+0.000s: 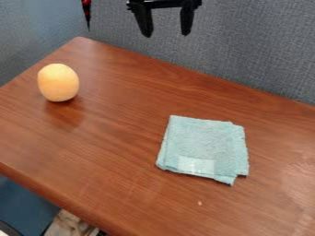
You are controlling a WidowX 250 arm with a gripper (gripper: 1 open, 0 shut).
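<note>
My black gripper (165,22) hangs at the top centre of the view, high above the back of the table, its two fingers spread open with nothing between them. An orange-yellow oval object (58,83) stands on the left part of the wooden table. A folded light teal cloth (202,145) with a pale label lies on the right of the centre, below and apart from the gripper.
The wooden table (123,106) is otherwise bare, with free room between the oval object and the cloth. Grey fabric partitions (259,55) border it at the back and left. The floor shows past the lower-left edge.
</note>
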